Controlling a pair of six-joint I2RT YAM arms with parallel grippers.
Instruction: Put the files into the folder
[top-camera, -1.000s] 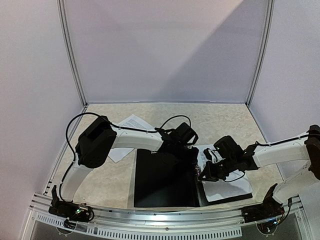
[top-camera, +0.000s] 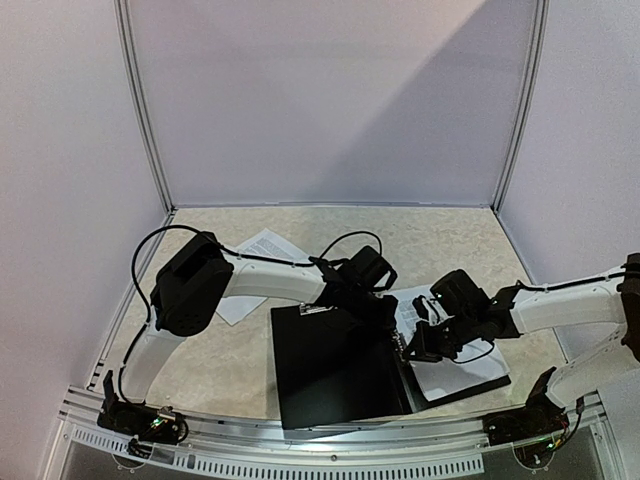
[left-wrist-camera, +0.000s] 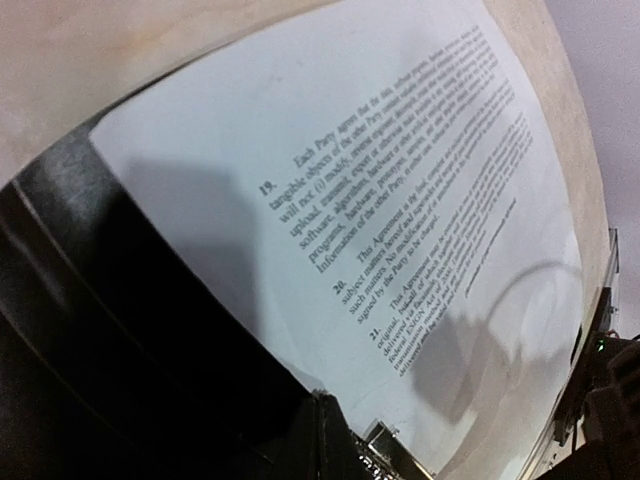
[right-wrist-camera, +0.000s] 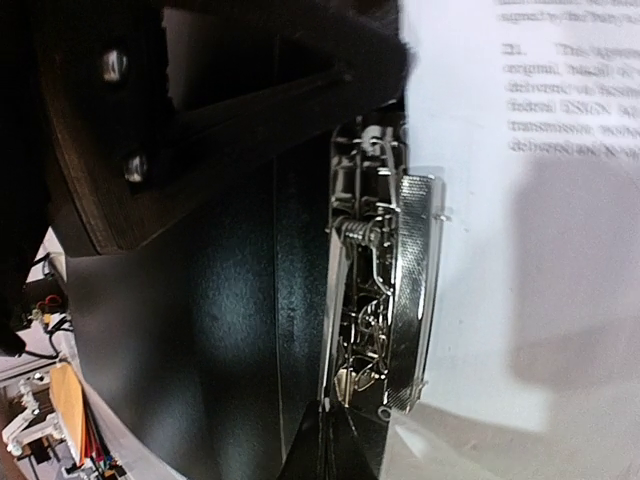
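Note:
The black folder (top-camera: 335, 375) lies open on the table, its bare cover on the left. White printed sheets (top-camera: 450, 378) rest on its right side, beside the spine. A metal clip runs along the spine at the sheets' inner edge; its end (left-wrist-camera: 395, 452) shows in the left wrist view. My left gripper is shut at the clip's far end, with nothing visible between its fingers. Lower along the spine, my right gripper is shut beside the clip's near end. Whether either tip touches the clip, I cannot tell.
Another printed sheet (top-camera: 270, 247) lies on the table at the back left, partly under my left arm (top-camera: 275, 278). The folder's front edge reaches the metal rail (top-camera: 330, 460). Bare table (top-camera: 440, 240) shows at the back right.
The folder has turned slightly counterclockwise, its front left corner coming closer to the rail. My right gripper has shifted a little; the left arm looks still.

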